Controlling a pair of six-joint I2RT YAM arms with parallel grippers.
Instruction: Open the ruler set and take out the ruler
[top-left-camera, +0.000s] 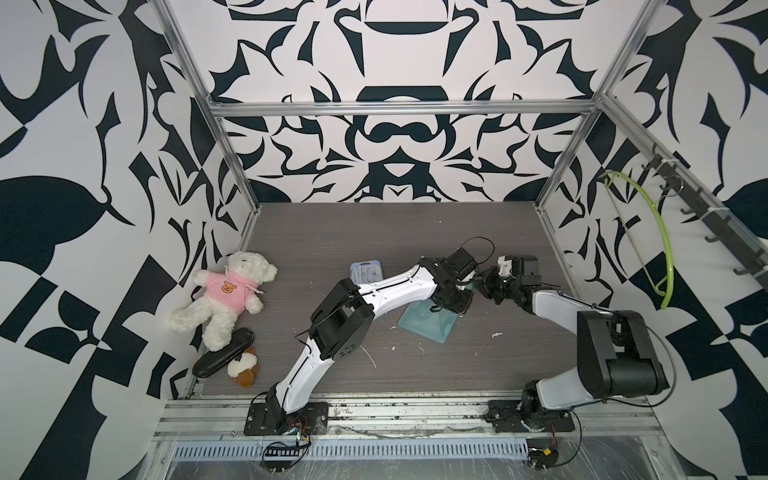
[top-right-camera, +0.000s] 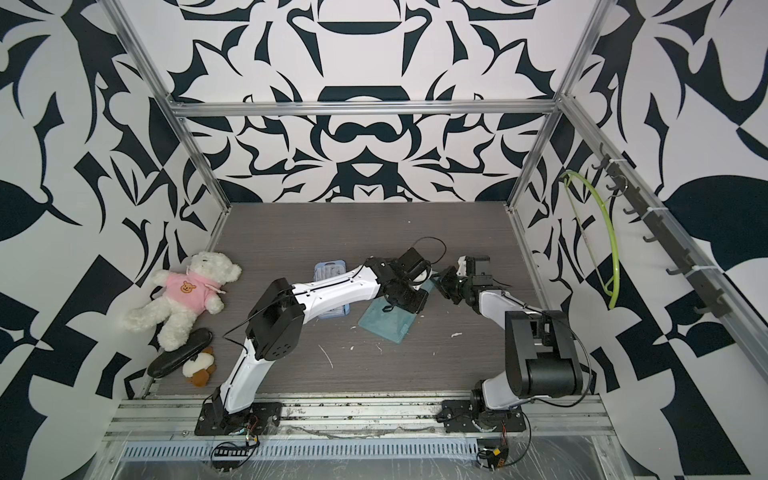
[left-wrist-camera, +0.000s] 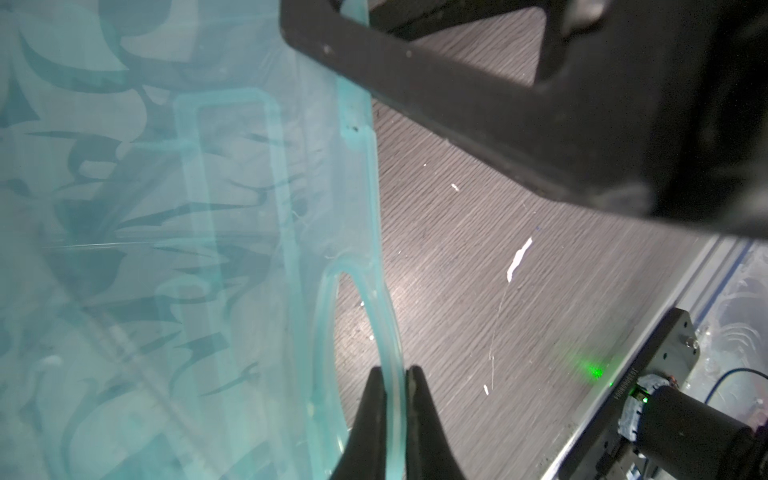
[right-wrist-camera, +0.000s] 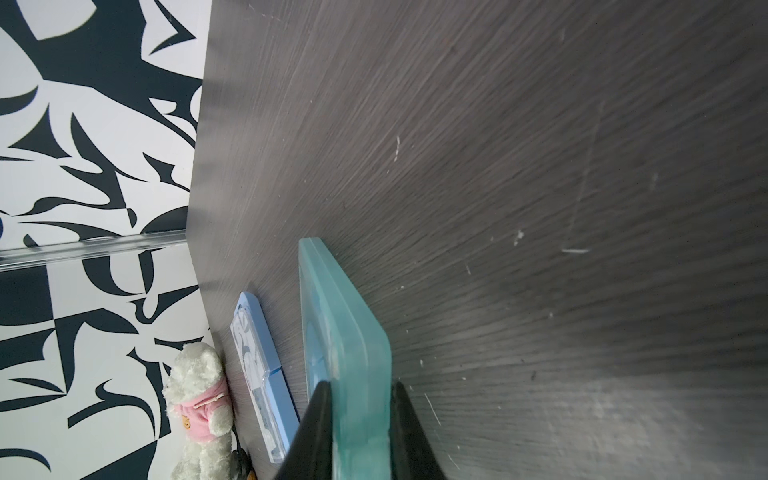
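Observation:
A translucent teal ruler set is raised above the middle of the table, partly hidden under my left wrist. My left gripper is shut on one edge of it, seen close in the left wrist view, where the walls' black-and-white pattern shows in the clear plastic. My right gripper is shut on the set's side, coming from the right; in the right wrist view the set runs forward from between its fingers.
A blue-framed clear case lies behind the left arm. At the left sit a white bear, a black case and a small brown-and-white toy. The back and front right of the table are clear.

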